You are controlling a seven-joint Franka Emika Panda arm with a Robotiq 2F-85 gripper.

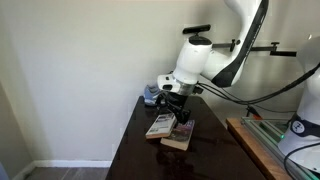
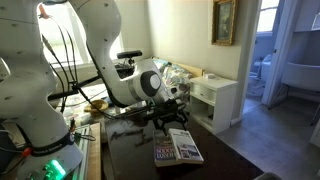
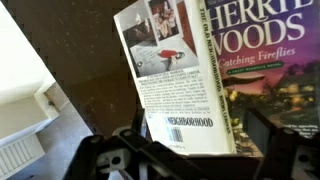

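Two paperbacks lie on the dark table. One is a white book (image 3: 178, 90) with photos and a barcode on its upward face; its spine borders the second book. The other is a colourful book (image 3: 275, 75) lettered "Sherryl Woods, Catching Fireflies". In exterior view 1 the white book (image 1: 160, 126) is on the left and the colourful book (image 1: 179, 136) on the right, overlapping or touching. My gripper is open above the books, its fingers apart near the white book's barcode end. No object is held between them.
Around the books, the dark tabletop (image 1: 140, 158) is largely bare. A bluish-grey item (image 1: 152, 93) sits at its far end. A white cabinet (image 2: 212, 100) stands beyond the table in exterior view 2.
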